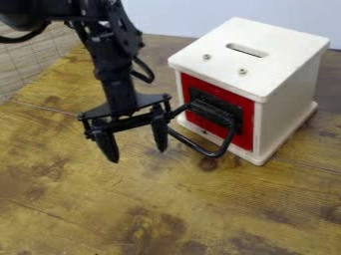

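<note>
My black gripper hangs open above the wooden table, its two fingers apart and empty, just left of a white box. The box has a slot and two small knobs on top and a red front panel with a black fitting. A black bar handle sticks out from that front toward my gripper, close to its right finger; whether they touch I cannot tell.
Bare wooden table fills the front and left. A tiled surface lies beyond its left edge, and a pale wall stands behind the box.
</note>
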